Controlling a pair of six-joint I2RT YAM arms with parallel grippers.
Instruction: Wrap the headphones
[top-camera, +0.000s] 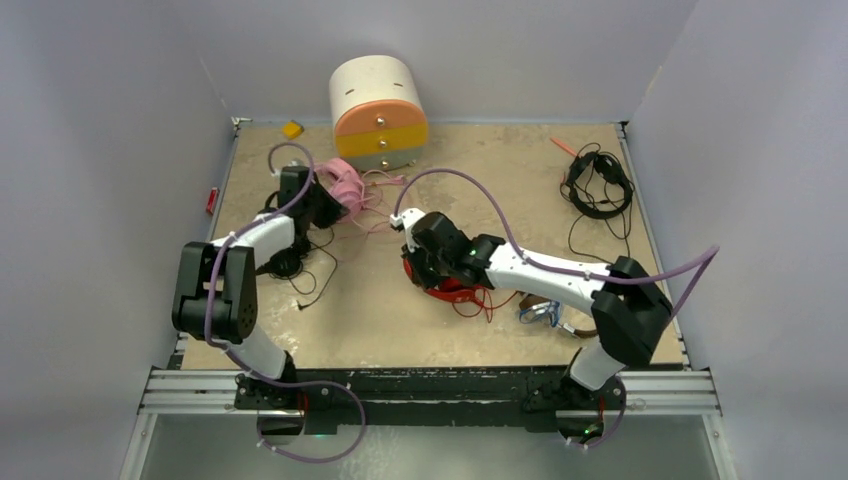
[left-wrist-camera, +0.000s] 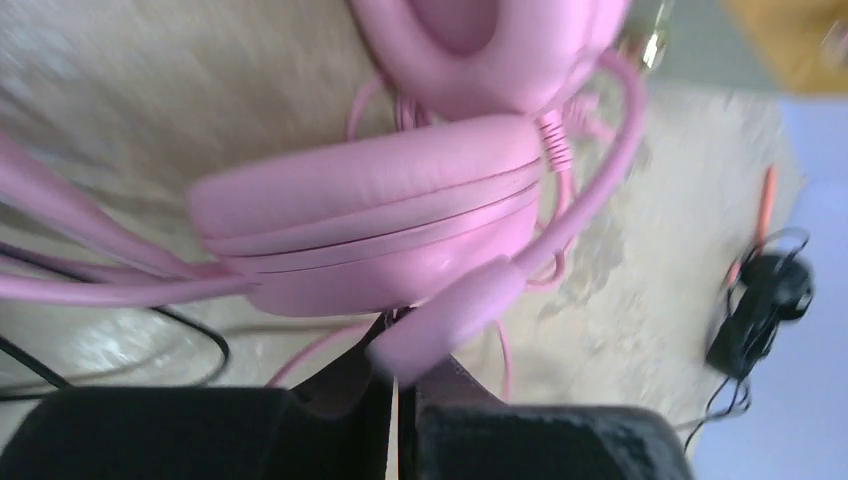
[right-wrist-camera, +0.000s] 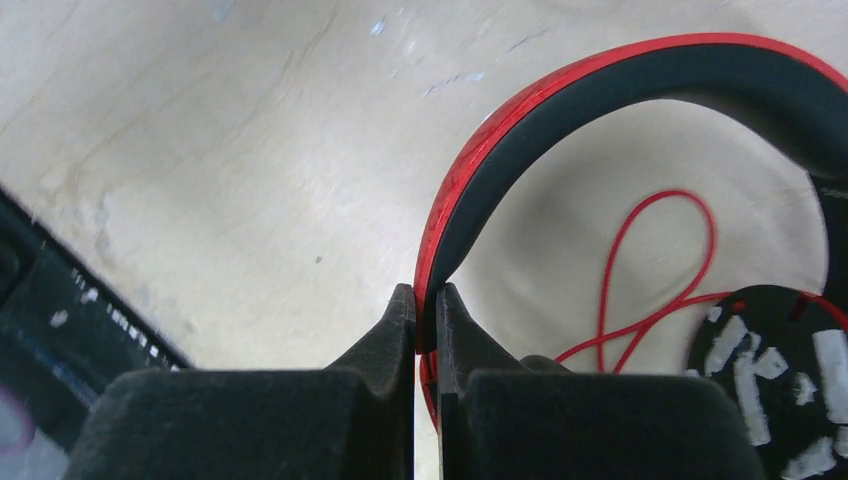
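Note:
The red-and-black headphones (top-camera: 458, 296) lie at the middle front, partly under my right arm, their red cable in loops (right-wrist-camera: 655, 315). My right gripper is shut on their curved headband (right-wrist-camera: 480, 150). My left gripper is shut at the pink headphones (left-wrist-camera: 365, 215) at the back left, close below an ear cup, with nothing clearly between its fingers. A black headset with cable (top-camera: 286, 268) lies partly hidden under my left arm.
A small drawer cabinet (top-camera: 378, 105) stands at the back. Coiled black headphones (top-camera: 600, 205) lie at the right, a brown-and-blue item (top-camera: 540, 312) at the front right, a yellow block (top-camera: 292, 130) at the back left. The front centre-left is fairly clear.

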